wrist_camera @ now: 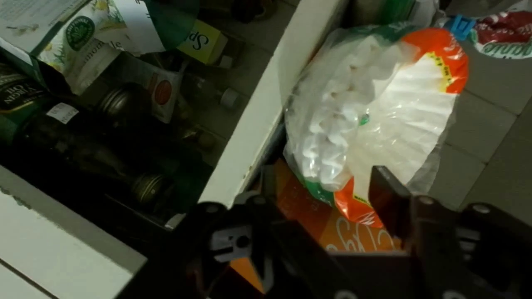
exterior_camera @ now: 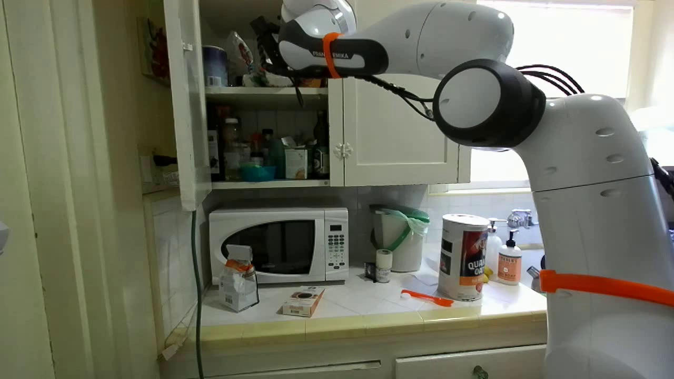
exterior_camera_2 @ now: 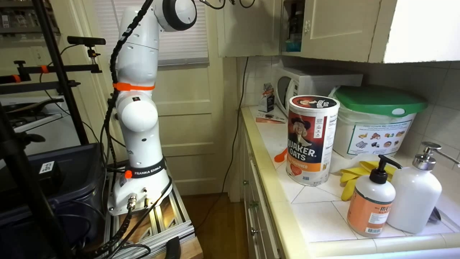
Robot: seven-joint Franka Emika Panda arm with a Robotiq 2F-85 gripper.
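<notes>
My gripper stands part open in the wrist view, its dark fingertips (wrist_camera: 385,180) well apart. Ahead of them lies a clear plastic bag of white paper filters (wrist_camera: 329,124) with an orange and green label. The lower end of that bag shows in the space between the fingers; whether they touch it I cannot tell. Below it sits an orange box (wrist_camera: 344,224), partly hidden by the gripper. Exterior view 1 has the gripper at the cabinet's upper shelf (exterior_camera: 265,91), its fingers mostly hidden. Only the arm, not the gripper, appears in exterior view 2.
The open cabinet door (exterior_camera: 187,107) stands left of the gripper. A blue canister (exterior_camera: 215,66) shares the upper shelf; bottles and a tea box (exterior_camera: 295,163) crowd the shelf below. On the counter are a microwave (exterior_camera: 278,246), a grey-white bag (exterior_camera: 238,281) and an oats canister (exterior_camera: 463,256).
</notes>
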